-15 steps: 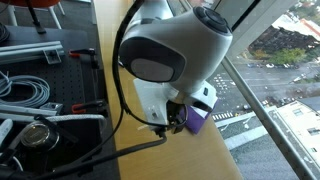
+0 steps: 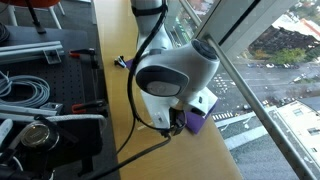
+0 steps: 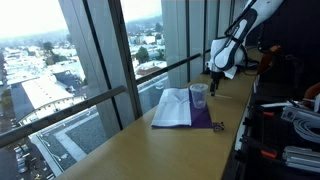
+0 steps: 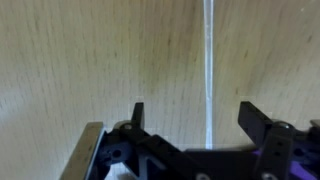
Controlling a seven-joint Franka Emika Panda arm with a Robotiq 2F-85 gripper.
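In the wrist view my gripper is open over bare wood, its two dark fingers wide apart with nothing held. A thin pale strip [image 4: 208, 70] runs up the wood between the fingers; whether it is a cord or a seam I cannot tell. Purple material [image 4: 276, 160] peeks out behind the right finger. Exterior view 2 has a purple mat [image 3: 202, 118] on the table, bearing a white sheet [image 3: 173, 106] and a pale cup-like container [image 3: 198, 97]. The white arm [image 2: 175, 75] hides part of the purple mat [image 2: 200, 117] in exterior view 1.
A small metallic item [image 3: 218, 127] lies by the mat's near edge. Windows line one side of the wooden table [image 3: 130, 155]. A black cart [image 2: 50, 75] with coiled cable [image 2: 25, 92] stands along the other. The table's near stretch is clear.
In exterior view 1 the arm's white wrist housing has moved downward and appears smaller, with more of the forearm in sight above it. Objects on the cart have stayed put.
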